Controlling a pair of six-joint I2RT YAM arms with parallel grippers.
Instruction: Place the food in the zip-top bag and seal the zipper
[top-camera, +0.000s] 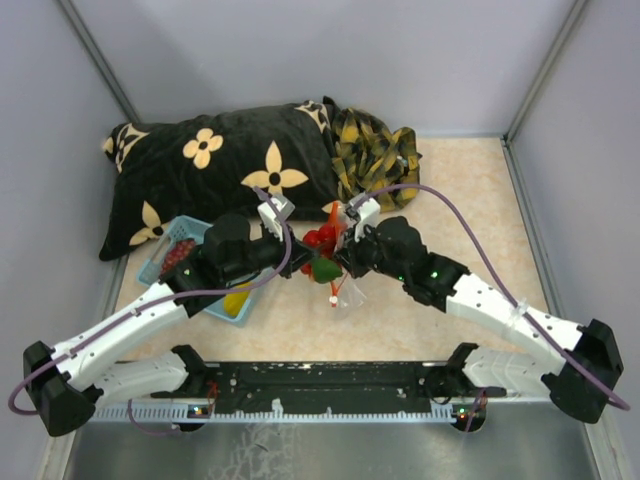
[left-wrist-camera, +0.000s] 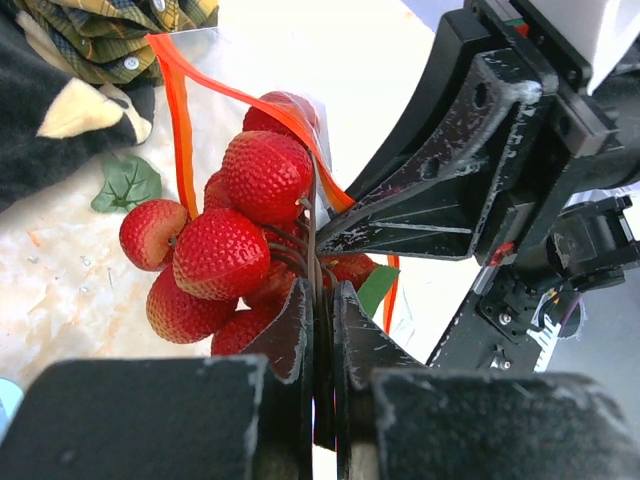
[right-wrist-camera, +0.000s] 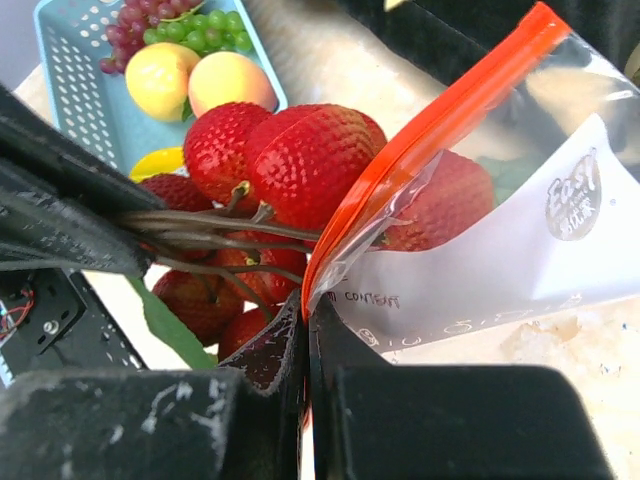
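Observation:
A bunch of red strawberries (left-wrist-camera: 222, 252) on brown stems (right-wrist-camera: 215, 232) hangs between my two arms. My left gripper is shut on these stems, just below the berries. The clear bag (right-wrist-camera: 560, 215) with its orange zipper edge (right-wrist-camera: 430, 130) stands right against the bunch. My right gripper is shut on that edge, the orange strip running down between its fingertips. One strawberry (right-wrist-camera: 445, 205) shows through the clear film; most berries stand outside at the mouth. In the top view a green leaf (top-camera: 326, 270) hangs beneath the bunch.
A blue basket (top-camera: 147, 268) with grapes (right-wrist-camera: 205, 30), peaches (right-wrist-camera: 232, 84) and a yellow fruit (top-camera: 237, 300) sits left, under my left arm. A dark flowered pillow (top-camera: 225, 155) and plaid cloth (top-camera: 375, 150) lie behind. Table on the right is clear.

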